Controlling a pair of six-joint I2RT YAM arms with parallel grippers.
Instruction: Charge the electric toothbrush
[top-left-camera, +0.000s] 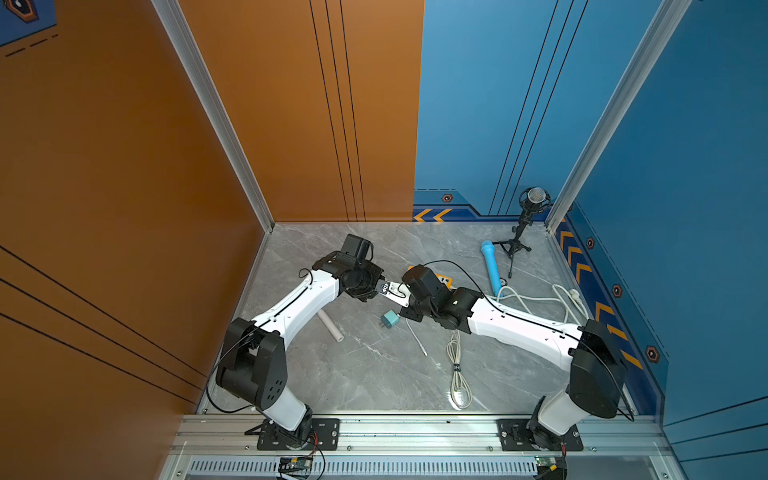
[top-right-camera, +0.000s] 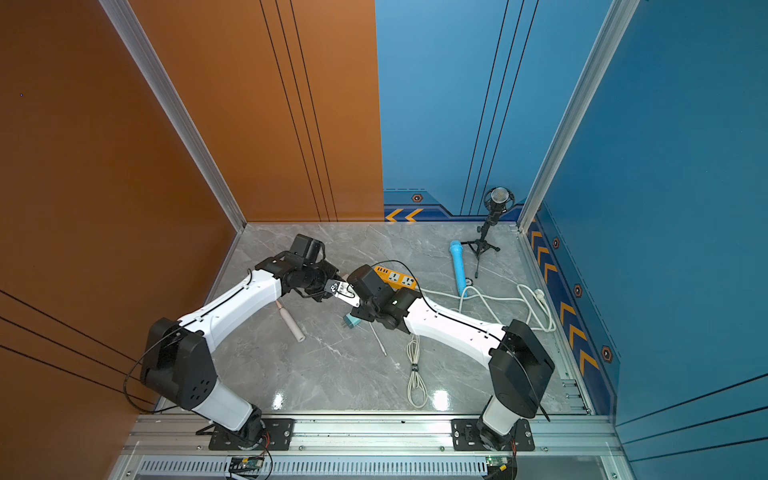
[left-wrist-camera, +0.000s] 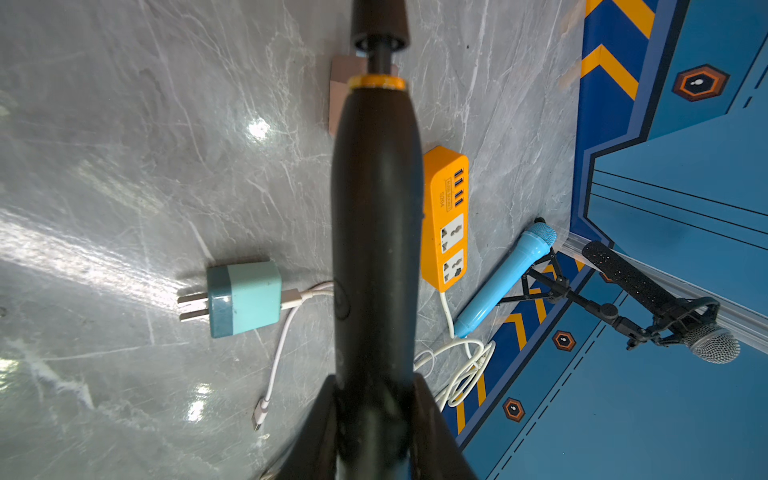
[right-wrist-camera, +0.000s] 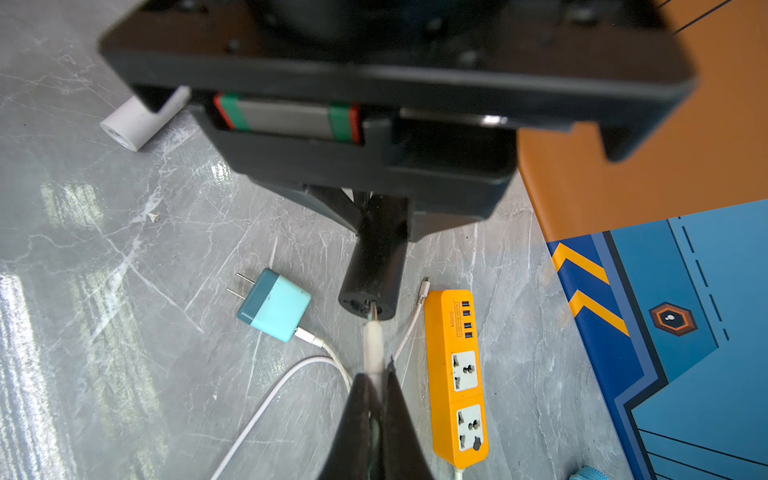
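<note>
My left gripper is shut on the black electric toothbrush (left-wrist-camera: 376, 224), raised over the table. The toothbrush's base (right-wrist-camera: 373, 272) faces my right gripper, which is shut on a white cable plug (right-wrist-camera: 373, 344); the plug's metal tip is at the base's port, and whether it is inserted I cannot tell. On the table lie a teal charger (right-wrist-camera: 273, 304) with a cable attached and an orange power strip (right-wrist-camera: 452, 376).
A blue microphone (top-left-camera: 490, 268) and a microphone stand (top-left-camera: 520, 232) stand or lie at the back right. A pale cylinder (top-right-camera: 290, 324) lies left of the charger; a bundled cord (top-right-camera: 415, 376) lies at the front centre.
</note>
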